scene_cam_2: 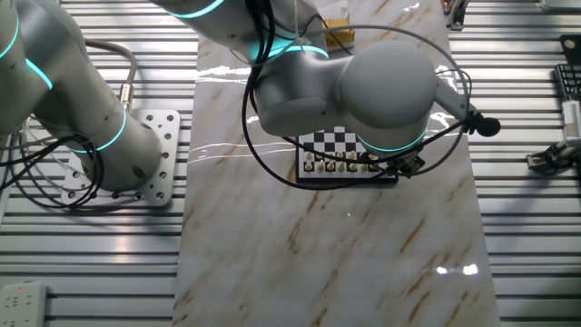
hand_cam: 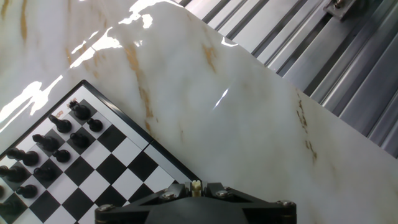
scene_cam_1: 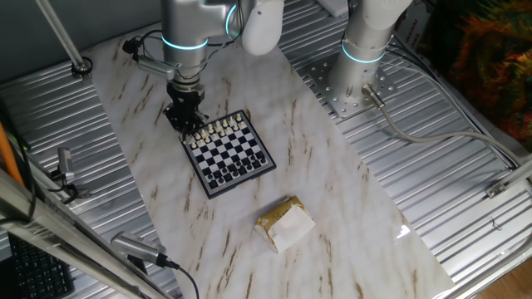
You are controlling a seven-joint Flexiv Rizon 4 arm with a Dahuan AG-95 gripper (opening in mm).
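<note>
A black-and-white chessboard [scene_cam_1: 226, 155] lies on the marble table, with cream pieces along its far side and black pieces [hand_cam: 46, 142] along the near one. My gripper [scene_cam_1: 186, 136] points down at the board's far left corner, beside the end of the cream rows. In the wrist view its fingers [hand_cam: 171, 192] are close together, and the small tip of a cream chess piece [hand_cam: 196, 185] shows between them. The piece's lower part is hidden, so I cannot tell whether it touches the board. In exterior view 2 the arm covers much of the board [scene_cam_2: 318, 180].
A gold and white packet [scene_cam_1: 285, 225] rests on the table, nearer than the board. Bare marble [scene_cam_1: 332, 199] lies to the right of the board. Slatted metal [hand_cam: 298, 43] runs beyond the table's edges. A camera on a mount [scene_cam_1: 140, 247] stands at the near left.
</note>
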